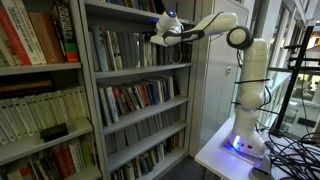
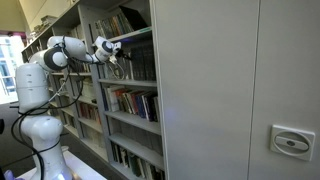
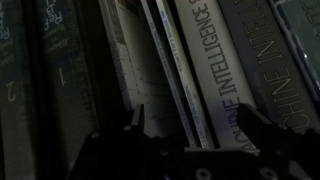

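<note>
My gripper [image 1: 155, 40] is held out at the upper shelf of the grey bookcase [image 1: 96, 88], in front of a row of books. Close up in the wrist view, the gripper stands open, its dark fingertips [image 3: 255, 122] spread apart at the lower edge. Between and beyond them are a white book [image 3: 218, 70] with "INTELLIGENCE" on its spine and thin pale volumes [image 3: 178, 70] to its left. A dark "MACHINE" book [image 3: 270, 60] leans at the right. Nothing is visibly held; contact with the books cannot be made out.
Two dark numbered volumes [image 3: 66, 90] stand at the left of the wrist view, beside a dark gap. Lower shelves hold more books [image 1: 140, 97]. The arm's base sits on a white table [image 1: 222, 155]. A large pale panel [image 2: 205, 90] stands right of the shelves.
</note>
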